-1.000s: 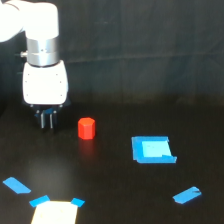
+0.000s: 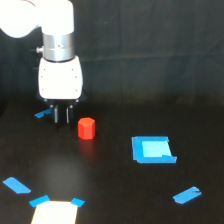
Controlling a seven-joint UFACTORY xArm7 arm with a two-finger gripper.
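A small red block (image 2: 87, 129) stands on the dark table, left of the middle. My gripper (image 2: 62, 115) hangs from the white arm just to the left of the block and slightly higher in the picture. Its dark fingers point down, and a gap shows between them with nothing visible in it, so it looks open. No contact between the fingers and the block can be made out. To the right lies a pale square (image 2: 156, 149) framed by blue tape (image 2: 138, 154).
A bright pale square (image 2: 54, 213) lies at the bottom left edge, with blue tape at its corners. Loose tape strips lie at left (image 2: 16, 186) and lower right (image 2: 187, 195). The table between the block and the taped square is clear.
The arm and gripper have moved to the right and appear slightly higher in the picture, closer to the red block. The block and the tape marks have not moved.
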